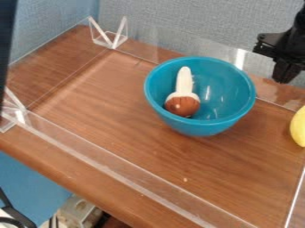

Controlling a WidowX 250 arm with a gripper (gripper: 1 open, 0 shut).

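Note:
A blue bowl (220,98) sits right of centre on the wooden table, holding a white and brown mushroom-like toy (183,98). At the right edge lies a yellow object (298,126), partly out of frame. Above it, at the top right, the black gripper (284,62) hangs over the back edge of the table, partly cut off by the frame; it looks shut, with nothing visible between its fingers.
Clear plastic barriers (131,187) border the table, with brackets at the back left and left edge. The left half of the wooden surface (89,125) is bare. A blue-grey padded wall (167,22) stands behind.

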